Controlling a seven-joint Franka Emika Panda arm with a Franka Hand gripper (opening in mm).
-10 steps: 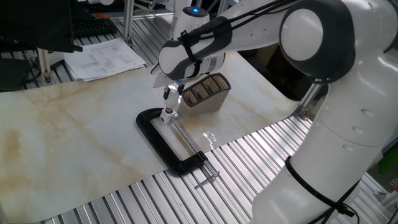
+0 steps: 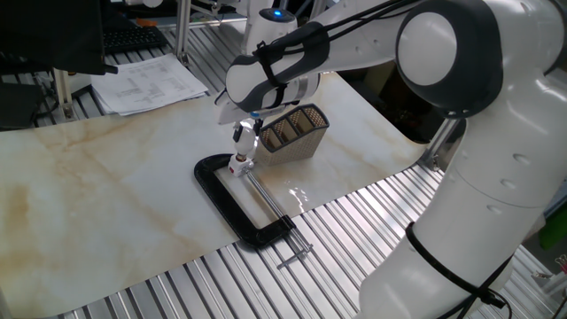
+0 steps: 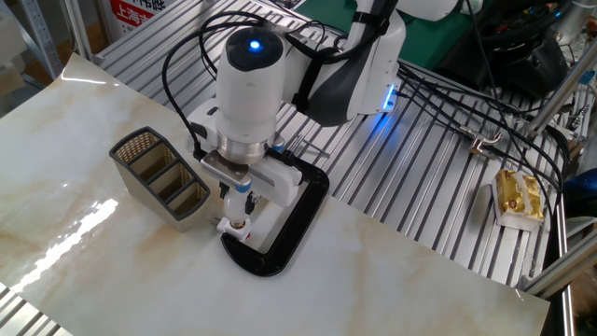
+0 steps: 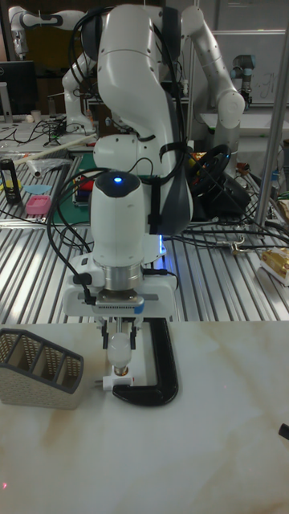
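Observation:
A clear-white light bulb (image 4: 120,352) stands upright in a white socket (image 4: 119,381), seen best in exterior view 3. The socket sits at the end of a big black C-clamp (image 2: 223,202), which lies at the edge of the marbled sheet with its screw rod (image 2: 268,195) reaching onto the metal slats. My gripper (image 4: 120,339) points straight down over the bulb, one dark finger (image 4: 104,335) on each side of it. Whether the fingers press on the glass or stand slightly apart from it is too small to tell. In exterior view 2 the bulb (image 3: 235,207) is partly hidden by the gripper.
A beige organizer (image 3: 160,183) with several compartments stands close beside the gripper and socket. Loose papers (image 2: 146,85) lie at the far edge in exterior view 1. A gold-and-white box (image 3: 516,200) rests on the slats. Much of the marbled sheet (image 2: 97,204) is free.

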